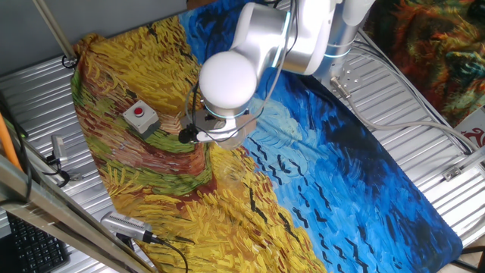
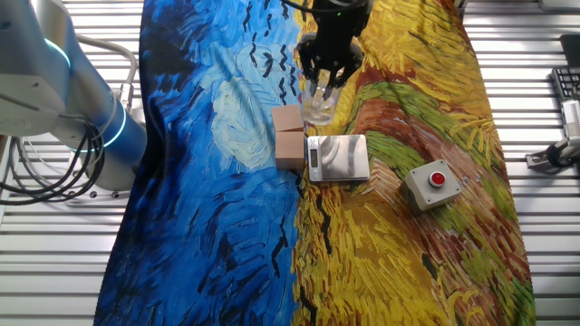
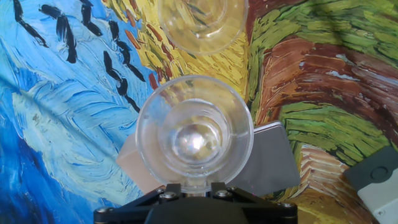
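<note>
A clear cup [image 3: 194, 134] fills the middle of the wrist view, its round mouth facing the camera. My gripper is at its near edge, part closed with the cup's wall between the fingertips. In exterior view 2 the gripper [image 2: 324, 74] points down with the clear cup [image 2: 321, 101] at its fingers, just behind the scale. Whether the cup's base touches the cloth is hard to tell. Another clear round vessel [image 3: 202, 28] shows at the top of the wrist view. The arm largely hides the gripper in exterior view 1.
A flat silver scale [image 2: 343, 158] lies beside two light-brown blocks [image 2: 289, 149]. To its right stands a grey box with a red button [image 2: 437, 178]. The painted cloth [image 2: 217, 244] has wide bare areas left of the blocks and in front of the scale.
</note>
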